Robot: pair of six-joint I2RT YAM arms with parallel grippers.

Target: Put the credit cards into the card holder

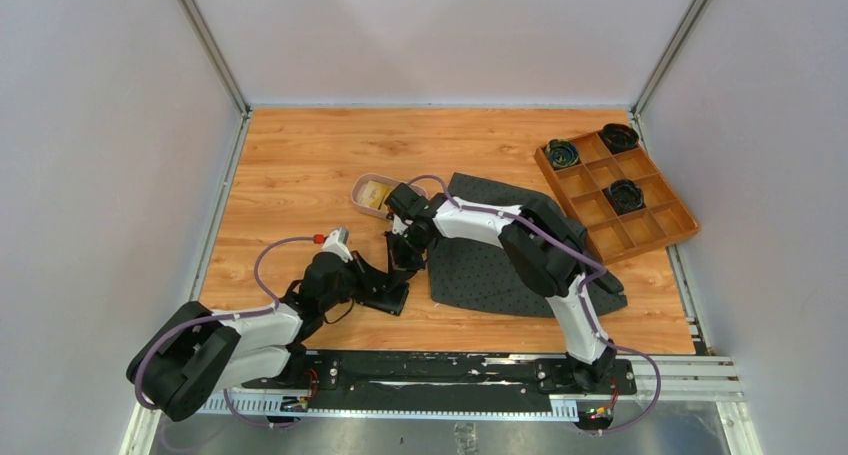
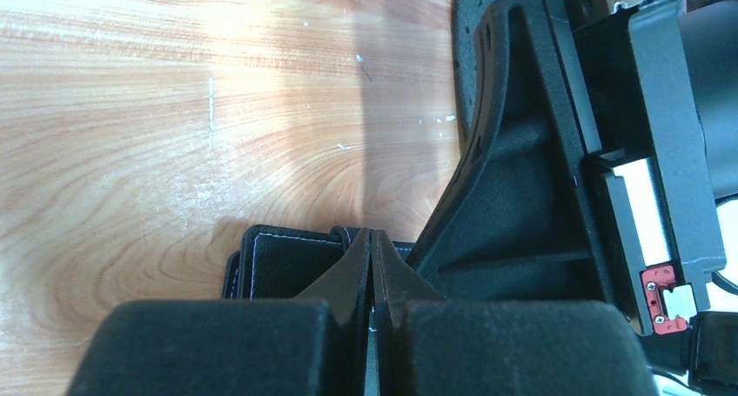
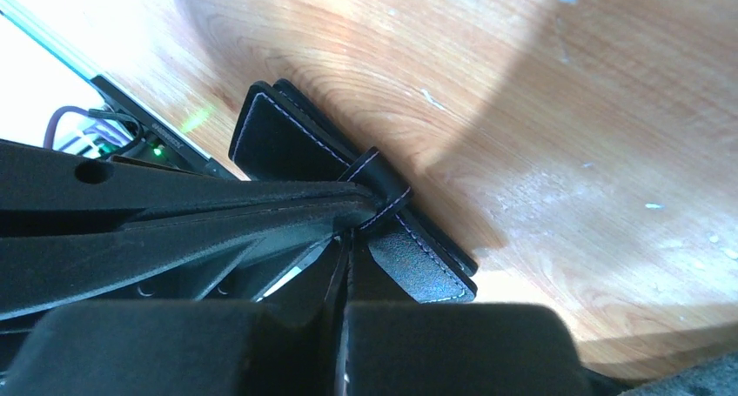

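A black stitched leather card holder (image 1: pixel 386 300) lies on the wood near the front middle, its strap (image 3: pixel 387 200) closed across it in the right wrist view. My left gripper (image 1: pixel 365 280) and my right gripper (image 1: pixel 396 263) meet over it, both shut with their tips at the holder near the strap; whether either pinches a thin part of it is hidden. In the left wrist view the holder (image 2: pixel 283 261) is partly behind the fingers. A pale pink container (image 1: pixel 365 203) behind them holds yellowish items, possibly cards, too small to tell.
A dark dotted cloth (image 1: pixel 490 295) covers the right middle. A wooden compartment tray (image 1: pixel 640 230) with dark coiled items stands at the right. The back and left of the table are clear.
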